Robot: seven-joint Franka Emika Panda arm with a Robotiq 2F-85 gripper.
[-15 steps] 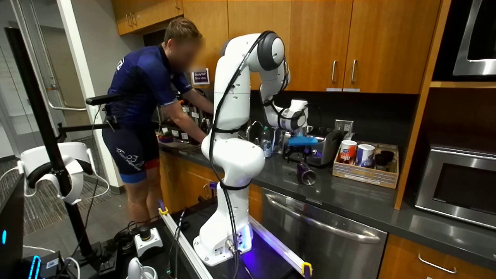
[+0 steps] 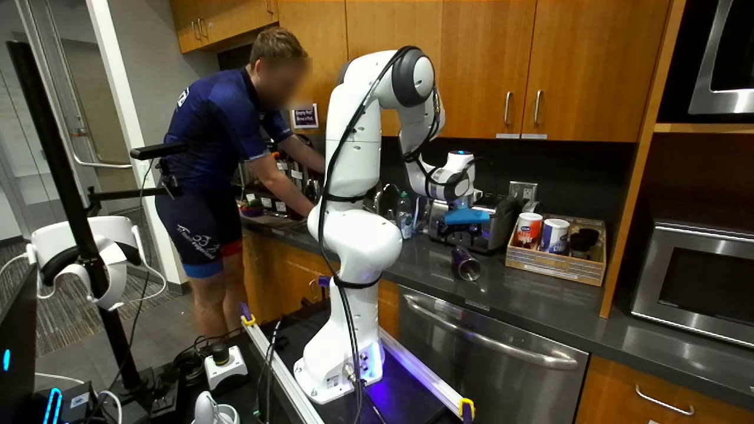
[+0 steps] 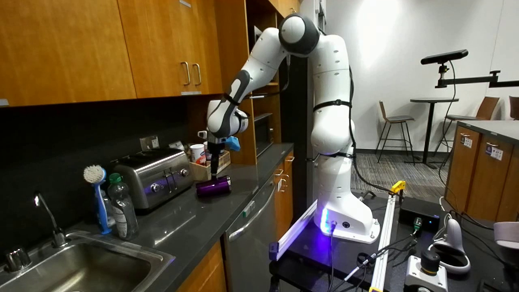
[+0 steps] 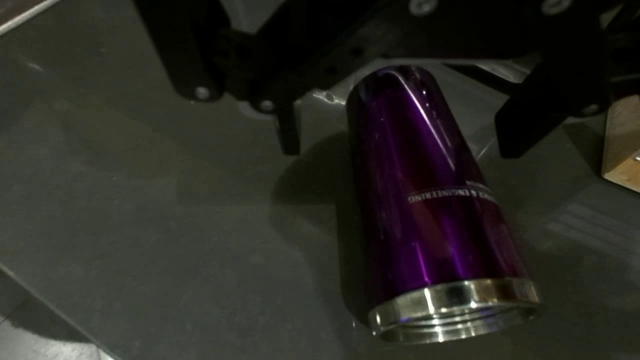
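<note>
A shiny purple tumbler with a silver rim lies on its side on the dark counter. Its open mouth points toward the bottom of the wrist view. My gripper stands open there, one finger to the left of the tumbler's far end and the other to its right, with gaps on both sides. In exterior view 2 the gripper reaches down close to the tumbler. Exterior view 1 has the tumbler in front of the toaster, below the blue part of the hand.
A steel toaster stands behind the tumbler, with a bottle and a brush beside the sink. To the right is a cardboard box with canisters. A person leans over the counter at the left. The front counter is clear.
My hand has shifted slightly to the right in exterior view 1, and its wrist has turned a little. The tumbler lies in the same place.
</note>
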